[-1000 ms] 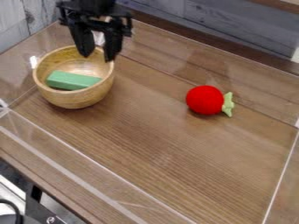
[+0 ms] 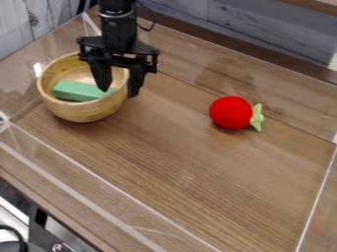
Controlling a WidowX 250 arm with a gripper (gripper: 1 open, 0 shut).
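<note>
My black gripper (image 2: 118, 71) is low over the right rim of a light wooden bowl (image 2: 82, 111) on the left of the table, its fingers spread apart with nothing clearly held between them. A pale green block (image 2: 79, 91) lies in the bowl's left part, below and left of the gripper. Whether the fingers touch the rim cannot be told.
A red round object (image 2: 231, 112) with a light green top rests on the table at the right. The middle and front of the wooden table (image 2: 184, 187) are clear. A grey wall (image 2: 250, 25) borders the back.
The gripper has come down toward the bowl and stands out more sharply against it. The bowl, block and red object appear in the same places.
</note>
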